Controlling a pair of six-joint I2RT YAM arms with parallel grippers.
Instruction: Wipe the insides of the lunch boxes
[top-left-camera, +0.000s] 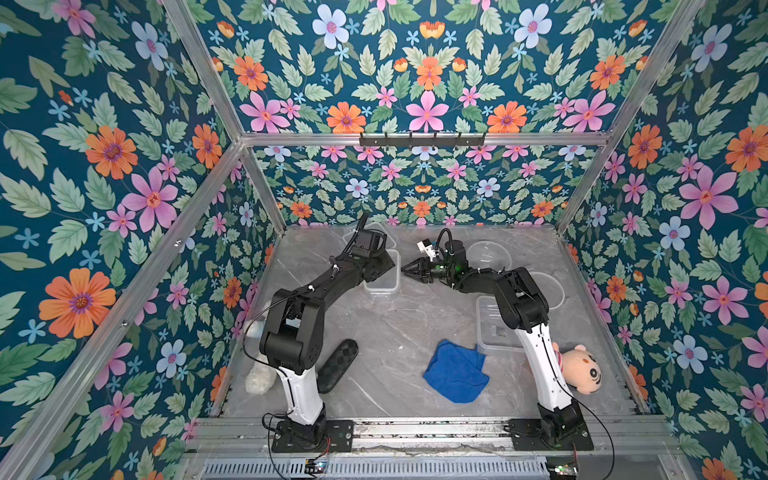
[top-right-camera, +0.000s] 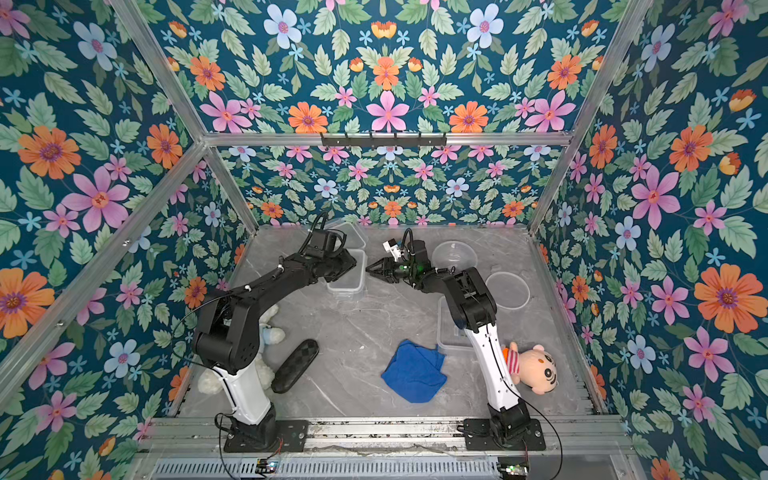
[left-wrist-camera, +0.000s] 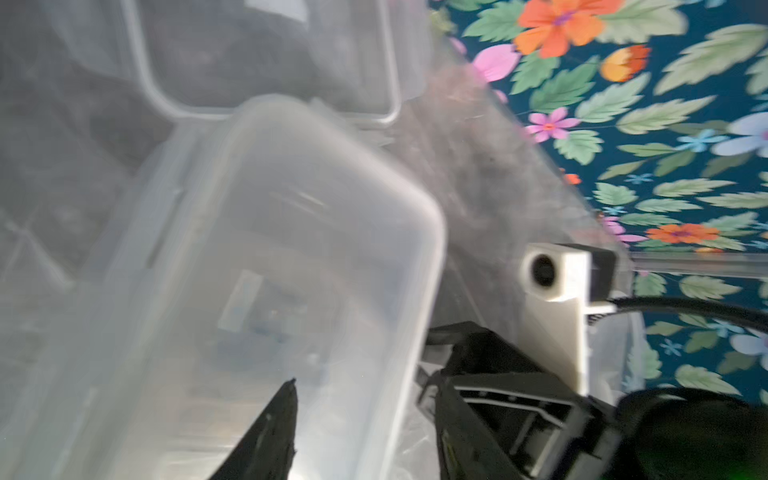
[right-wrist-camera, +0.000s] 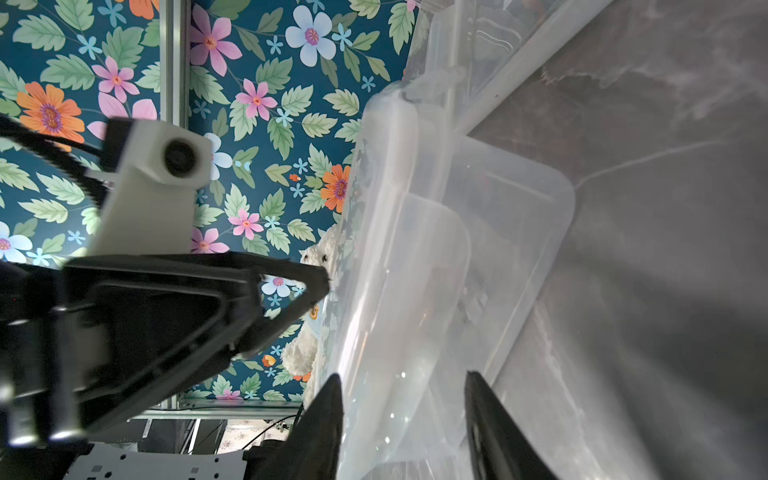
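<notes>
A translucent lunch box (top-right-camera: 349, 280) stands at the back middle, with another clear container (top-right-camera: 352, 232) just behind it. My left gripper hovers open over that lunch box, nothing between its fingers. My right gripper is open beside the box's right side, its fingers pointing left toward it, close to my left gripper. A blue cloth (top-left-camera: 456, 369) lies crumpled at the front middle. Another clear rectangular box (top-left-camera: 492, 340) lies at the right, partly under my right arm.
Two round clear pieces (top-right-camera: 507, 304) sit back right. A stuffed doll (top-right-camera: 537, 369) lies front right, white plush (top-left-camera: 260, 376) and a dark oblong case (top-right-camera: 294, 365) front left. Bare table is free in the middle.
</notes>
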